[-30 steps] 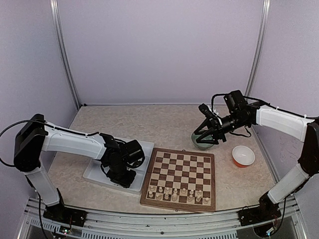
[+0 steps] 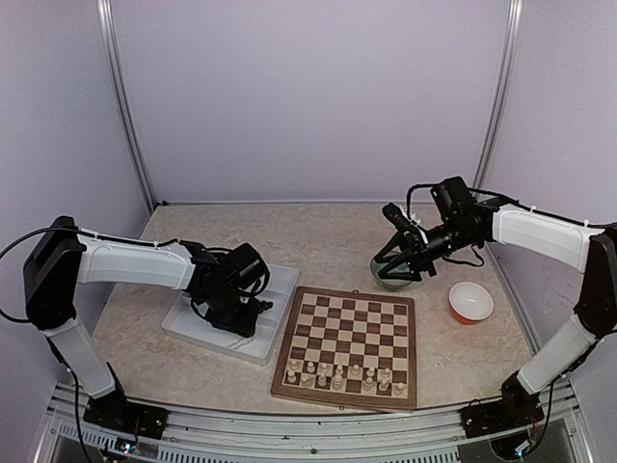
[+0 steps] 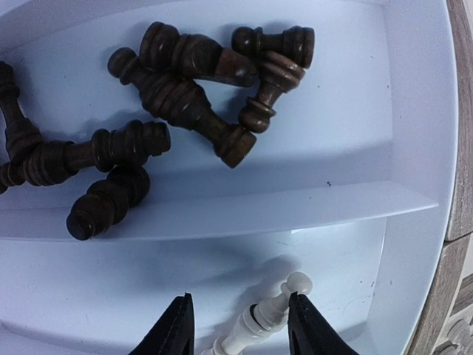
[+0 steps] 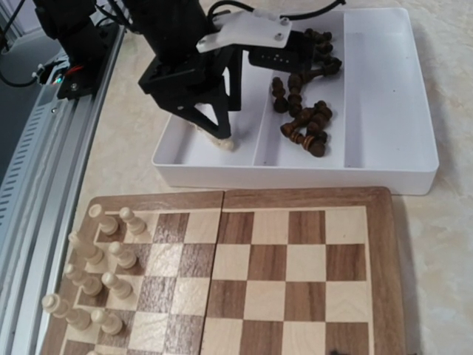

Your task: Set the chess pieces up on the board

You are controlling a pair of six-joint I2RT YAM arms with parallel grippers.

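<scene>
Over the near compartment of the white tray (image 2: 217,340), my left gripper is open. Below its fingers a light chess piece (image 3: 259,318) lies tilted on the tray floor, its round head close to the right finger. Dark pieces (image 3: 185,103) lie jumbled in the neighbouring compartment. Light pieces (image 4: 122,255) stand in two rows along the near side of the chessboard (image 2: 352,333); the rest of its squares are bare. My right gripper (image 2: 388,262) hangs open over the green bowl, far from the pieces, with nothing seen between its fingers.
A white bowl with an orange base (image 2: 470,302) stands right of the board, and the green bowl (image 2: 393,279) behind it. The tray's far compartment (image 4: 384,96) is empty. A tray divider (image 3: 332,207) separates the light piece from the dark ones.
My left gripper has shifted a little left and away from the near table edge, and the tray has moved slightly the same way. The right arm has hardly moved.
</scene>
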